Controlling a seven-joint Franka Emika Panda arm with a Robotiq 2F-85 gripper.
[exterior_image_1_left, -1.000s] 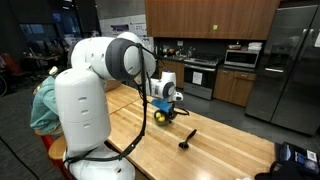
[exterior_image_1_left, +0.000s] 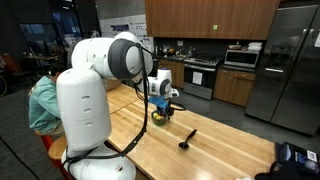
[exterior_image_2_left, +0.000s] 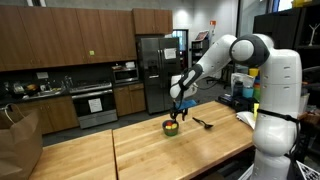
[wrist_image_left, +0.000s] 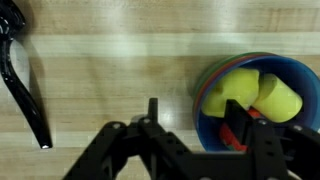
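Observation:
A blue bowl (wrist_image_left: 312, 85) with a green and red rim sits on the wooden table, at the right of the wrist view. Inside it lie yellow-green pieces (wrist_image_left: 278, 98) and a red piece (wrist_image_left: 232, 138). My gripper is over the bowl's left side with its fingers apart: one is outside the rim, the other above the contents. Nothing shows held between them. In exterior view 1 the bowl (exterior_image_1_left: 159, 118) is below the gripper, partly hidden. Whether the fingers touch the bowl I cannot tell.
A black-handled utensil (wrist_image_left: 28, 95) lies left of the bowl in the wrist view; the same utensil (exterior_image_1_left: 187, 139) lies nearer in exterior view 1. Bare tabletop (exterior_image_1_left: 225, 150) spreads to the right there. A paper bag (exterior_image_2_left: 18, 150) stands at the left in exterior view 2.
In exterior view 1 the gripper and forearm have shifted slightly up and to the left. The bowl and utensil look unmoved.

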